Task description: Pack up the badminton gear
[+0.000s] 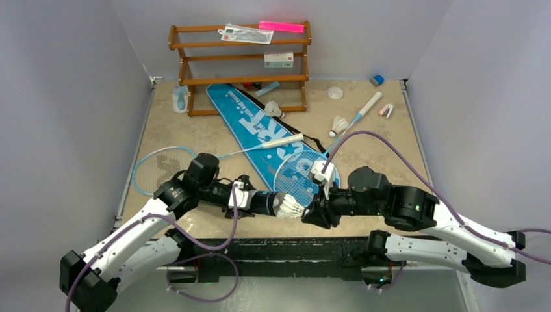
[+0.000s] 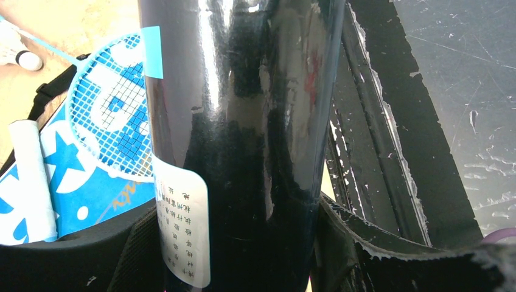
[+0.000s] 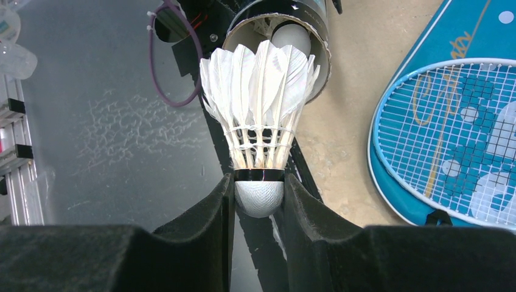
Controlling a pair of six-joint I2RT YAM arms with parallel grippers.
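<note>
A dark shuttlecock tube (image 2: pixel 243 121) lies sideways in my left gripper (image 1: pixel 250 203), which is shut around it. Its open end (image 3: pixel 328 67) faces my right gripper. That gripper is shut on the cork of a shuttlecock (image 3: pixel 258 115), whose feathers overlap the tube's mouth; how deep they reach is hard to tell. Another cork (image 3: pixel 292 38) shows inside the tube. A blue racket bag (image 1: pixel 243 117) lies on the table, with one racket's handle (image 1: pixel 282 141) and another racket's head (image 1: pixel 295 175) over it. Two loose shuttlecocks (image 1: pixel 338 125) lie near the bag.
A wooden rack (image 1: pixel 240 81) stands at the back, holding a white box (image 1: pixel 279 60) and a pink case (image 1: pixel 281 26). A round clear lid (image 1: pixel 335 93) and a blue block (image 1: pixel 377 80) lie back right. The table's right side is mostly clear.
</note>
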